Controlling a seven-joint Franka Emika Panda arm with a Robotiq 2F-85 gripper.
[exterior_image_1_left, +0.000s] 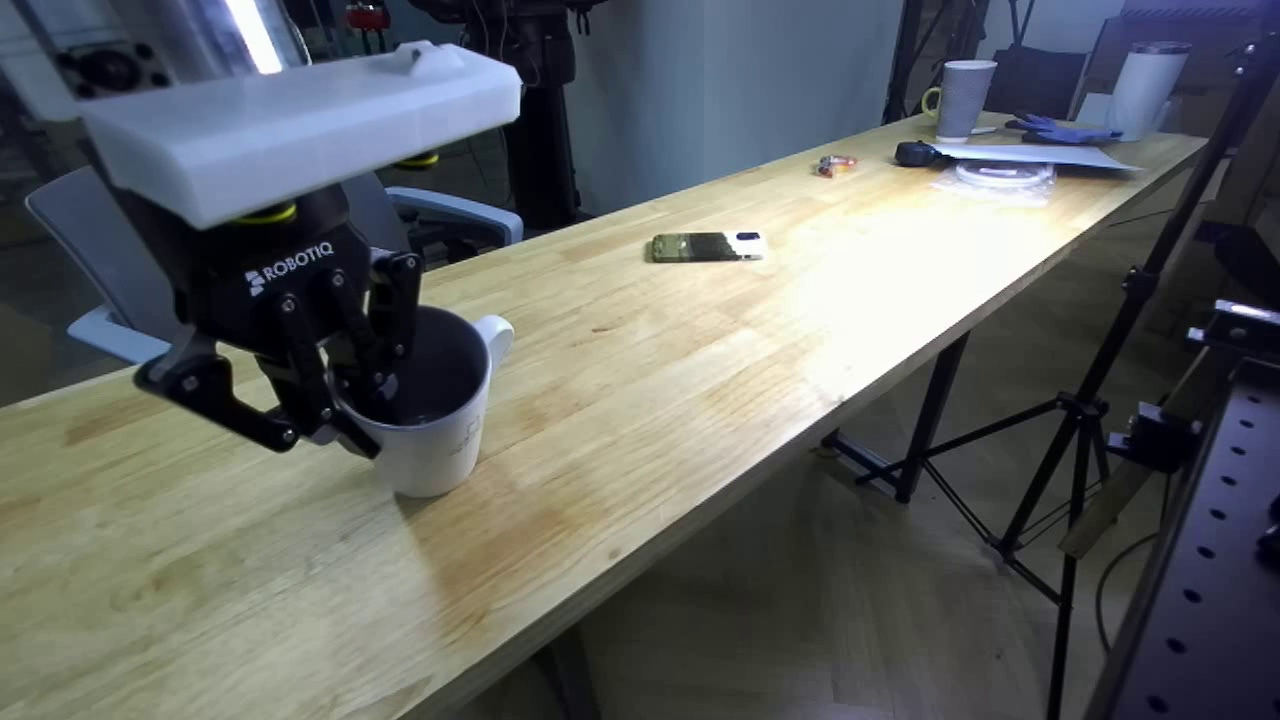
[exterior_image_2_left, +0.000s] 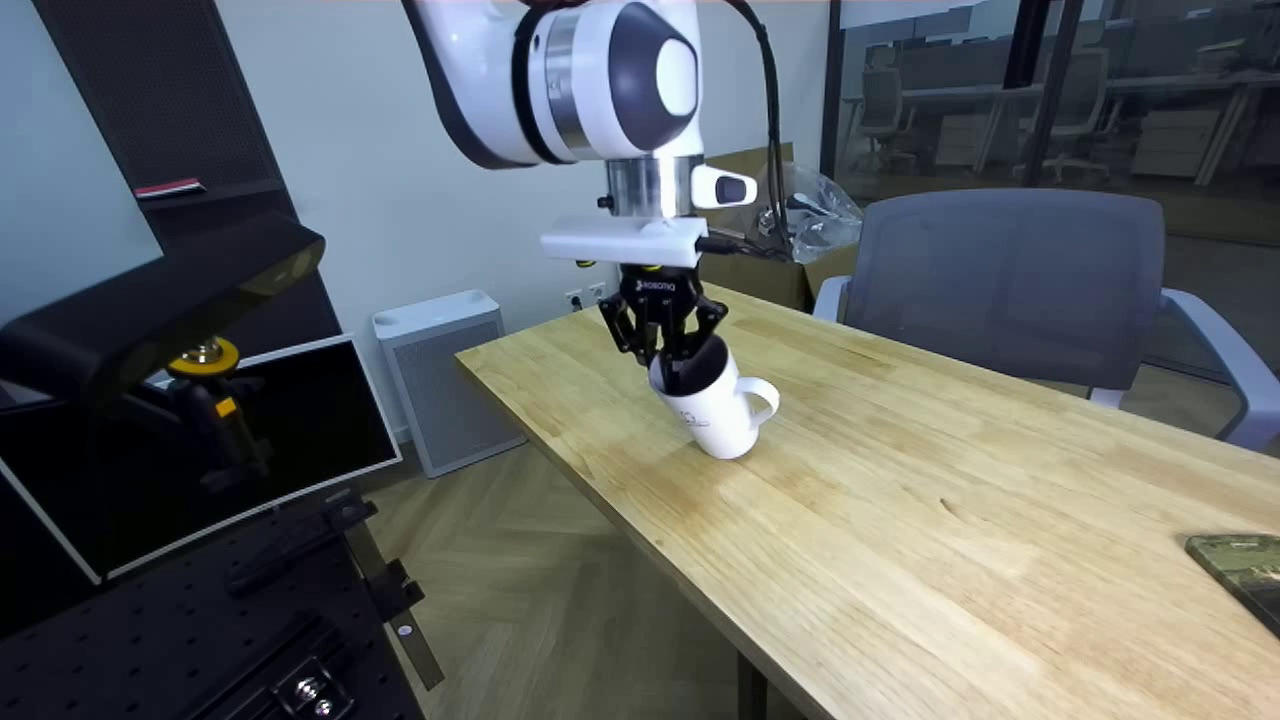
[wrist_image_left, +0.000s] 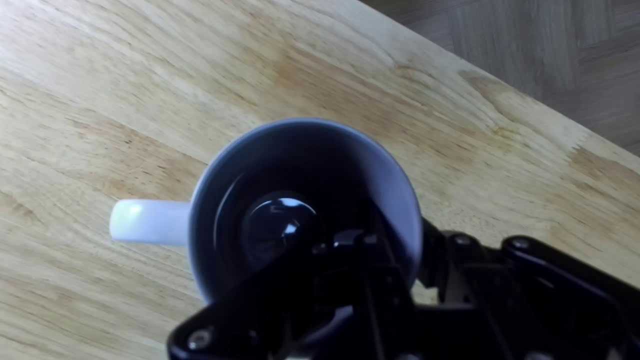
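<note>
A white mug with a dark interior is at the near left part of the table, its handle facing away from my gripper. My gripper is shut on the mug's wall at the rim, one finger inside and the other outside. In exterior view 2 the mug leans a little, with its handle to the right. From the wrist view I look down into the mug, with a glossy, reflecting bottom and the handle pointing left. Whether its base touches the table is hard to tell.
A phone lies flat farther along the wooden table. At the far end are a grey cup, a white tumbler, blue gloves and a small packet. The tabletop between mug and phone is clear.
</note>
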